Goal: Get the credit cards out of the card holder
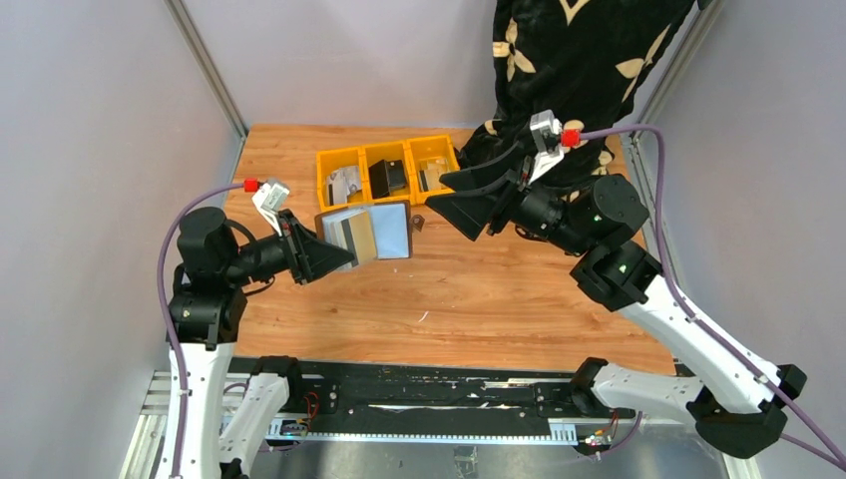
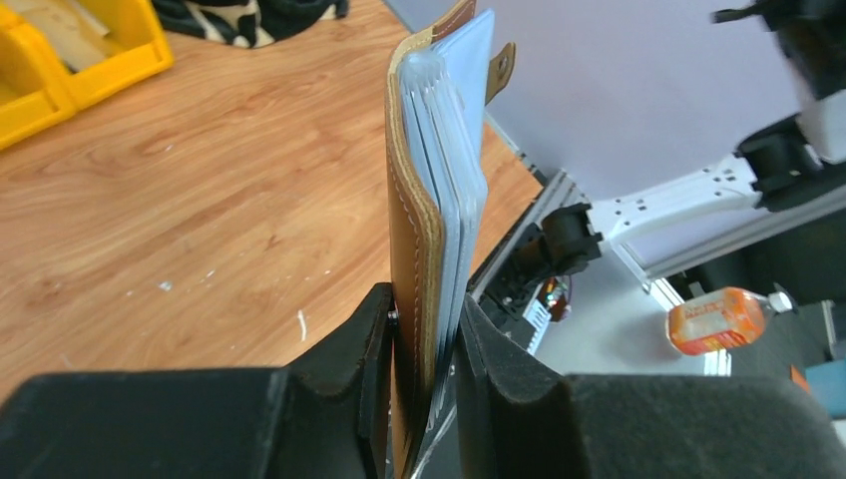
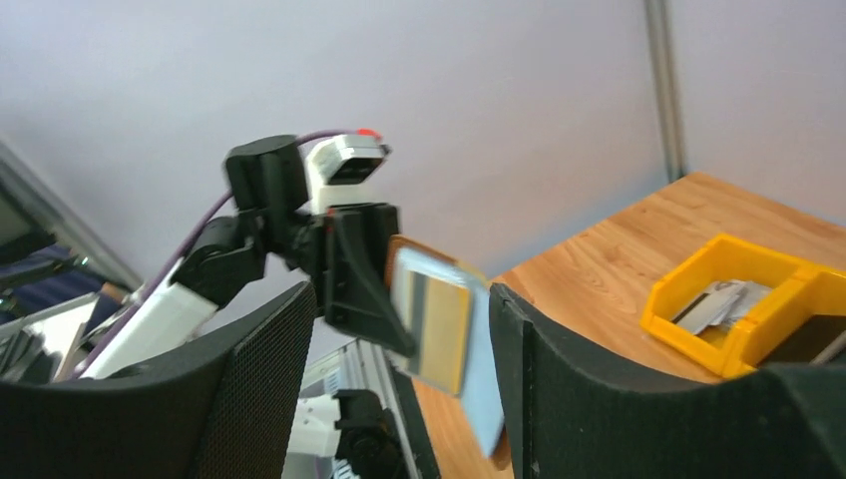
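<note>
Held in the air over the table, the brown card holder [image 1: 390, 231] lies opened out, its clear sleeves facing up. My left gripper is shut on the holder's left side, leather cover and sleeves together. A gold card with a dark stripe [image 1: 360, 237] sits in a sleeve of the holder, near the left fingertips. Up and to the right of the holder, my right gripper [image 1: 461, 205] stands open and apart from it. In the right wrist view, the card holder [image 3: 439, 319] appears beyond the open fingers [image 3: 261, 384], with nothing between them.
Behind the holder stands a yellow three-part tray [image 1: 342, 158]. Cards [image 1: 345, 184] lie in its left part, a black item [image 1: 387, 178] in the middle, cards [image 1: 433, 177] in the right. A dark patterned cloth [image 1: 569, 60] hangs at the back right. The front table is clear.
</note>
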